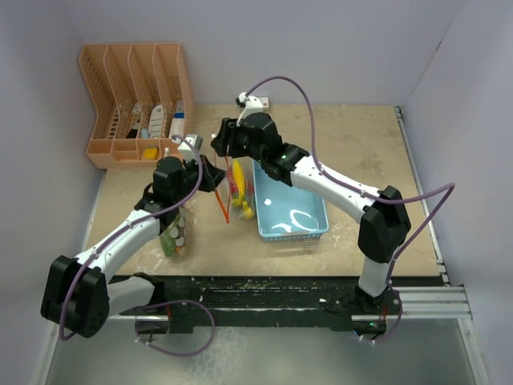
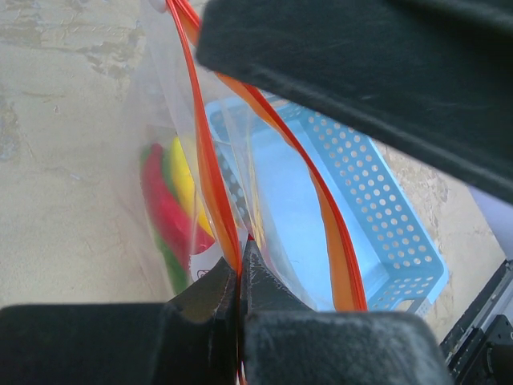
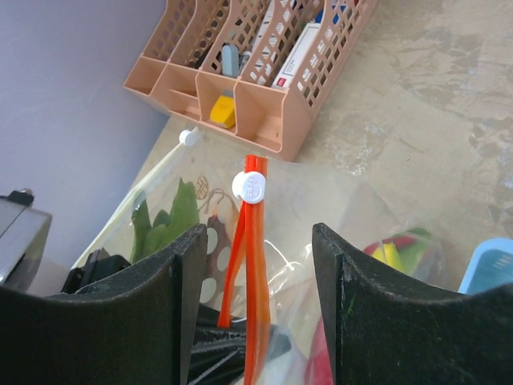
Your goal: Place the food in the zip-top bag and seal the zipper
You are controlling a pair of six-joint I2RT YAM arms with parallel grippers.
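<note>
The clear zip top bag holds red, yellow and green food and has an orange zipper. In the left wrist view, my left gripper is shut on that orange edge, which runs down between its fingers. A white slider sits at one end of the zipper in the right wrist view. Around that end, my right gripper stands open, a finger on each side, with gaps left and right of the strip. The bag's mouth looks parted, with two orange strips spread from each other.
A blue basket stands empty right of the bag. Another clear bag with food lies left, beneath the left arm. An orange divided organizer fills the back left. The table's right side is otherwise bare.
</note>
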